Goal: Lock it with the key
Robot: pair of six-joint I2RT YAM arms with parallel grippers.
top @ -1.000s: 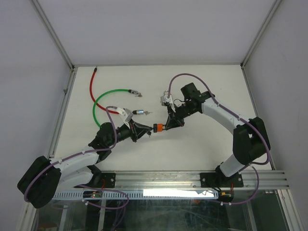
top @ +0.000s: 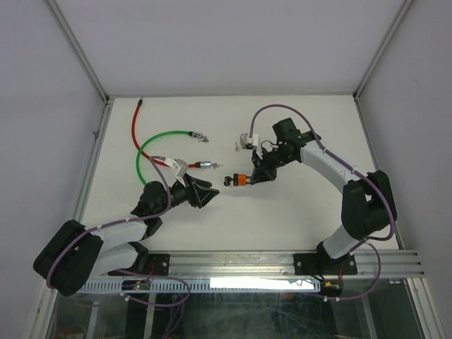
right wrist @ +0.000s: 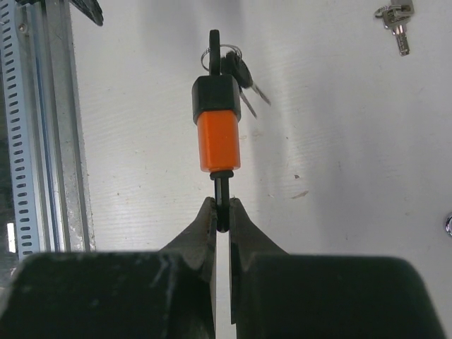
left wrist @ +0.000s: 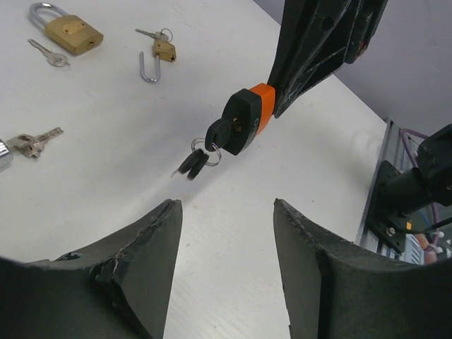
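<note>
An orange and black lock point(top: 242, 180) hangs over the table, with my right gripper shut on its dark shackle. In the right wrist view the lock body point(right wrist: 218, 140) points away from the fingers. One black-headed key point(left wrist: 219, 133) sits in the lock's end, and a ring links it to two more keys that dangle beside it. To the left, my left gripper point(top: 205, 194) is open and empty, a gap away from the keys. Its two fingers point(left wrist: 161, 247) stand wide apart in the left wrist view.
A brass padlock point(left wrist: 73, 34), a loose key point(left wrist: 49, 53) and a small brass padlock point(left wrist: 164, 50) lie on the table behind. Red and green hoses point(top: 162, 133) with metal connectors occupy the back left. The table's front middle is clear.
My left gripper was at the lock's key end a second ago, and is now away to the left. The right gripper has moved slightly right with the lock.
</note>
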